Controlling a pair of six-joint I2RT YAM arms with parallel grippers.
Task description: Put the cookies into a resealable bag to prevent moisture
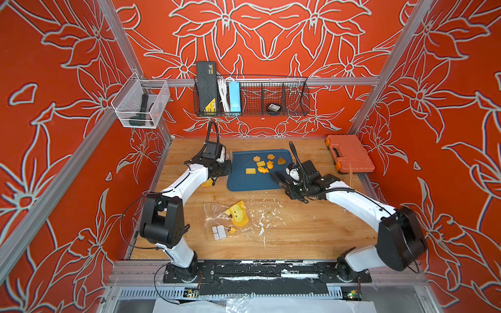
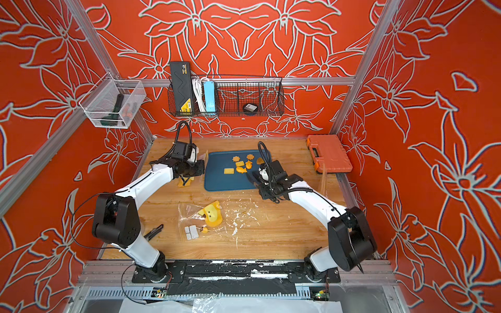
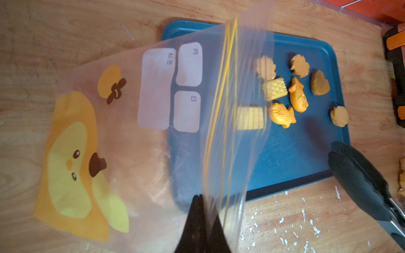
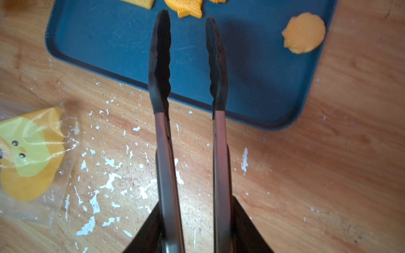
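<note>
In the left wrist view, my left gripper is shut on the edge of a clear resealable bag, near its yellow zip lines. The bag hangs partly in front of the blue tray. Through and beside it show the cookies: a square cracker, fish-shaped cookies, a heart-shaped one and several others. My right gripper is shut on the handles of black-tipped tongs. Their arms stand apart, tips over the tray's near part, with no cookie between them.
Another bag with a yellow character lies flat in front of the tray, white flecks beside it. An orange case stands at the back right. The front right of the table is clear.
</note>
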